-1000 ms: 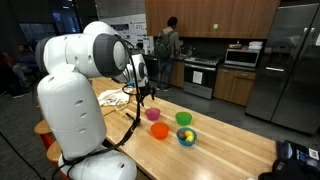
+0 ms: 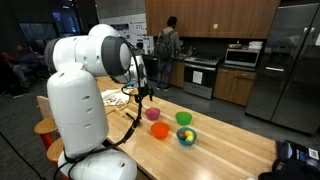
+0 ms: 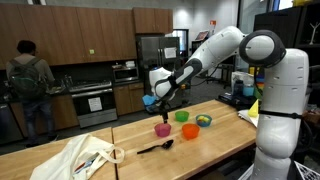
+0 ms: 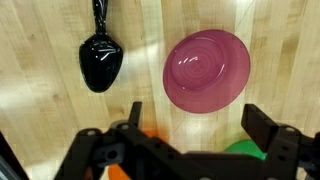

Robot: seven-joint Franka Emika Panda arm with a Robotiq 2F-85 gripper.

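Observation:
My gripper stands open above the wooden table, its fingers spread wide at the bottom of the wrist view and nothing between them. Ahead of the fingertips in that view lies a round pink bowl point(image 4: 207, 71), apart from them. A black ladle or spoon point(image 4: 100, 62) rests to the bowl's left. Orange point(image 4: 150, 133) and green point(image 4: 245, 148) bowls are partly hidden behind the gripper. In exterior view 1 the pink bowl point(image 2: 152, 114) sits below the gripper, near the orange bowl point(image 2: 159, 130) and the green bowl point(image 2: 184, 118).
A blue bowl point(image 2: 186, 136) with yellow and other coloured items stands beside the orange one. White cloth point(image 3: 84, 157) covers part of the table's far end. Bare tabletop point(image 2: 235, 150) stretches away on the right in exterior view 1. A person stands beyond the table.
The arm has shifted slightly compared with a second ago. The bowls have not moved.

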